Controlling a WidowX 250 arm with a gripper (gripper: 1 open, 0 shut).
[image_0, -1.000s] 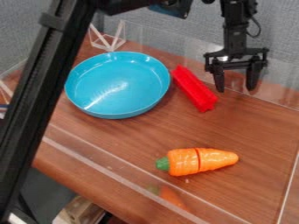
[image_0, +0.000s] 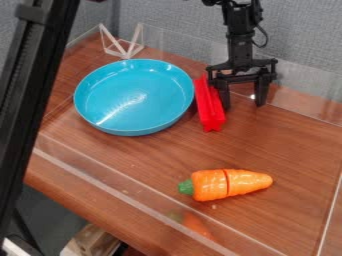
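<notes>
My black gripper (image_0: 242, 86) is at the back right of the wooden table, its fingers pointing down on either side, open, just right of a red block (image_0: 210, 106). The red block lies lengthwise beside a blue plate (image_0: 134, 98), on the plate's right. Whether a finger touches the block is unclear. An orange toy carrot (image_0: 230, 184) with a green top lies toward the front of the table.
A clear plastic barrier runs around the table (image_0: 287, 150). A white wire rack (image_0: 120, 40) stands behind the plate. A black frame bar crosses the left side. The right middle of the table is free.
The gripper has moved left and down toward the red block. The block now stands more lengthwise toward the camera, shifted slightly left, closer against the plate.
</notes>
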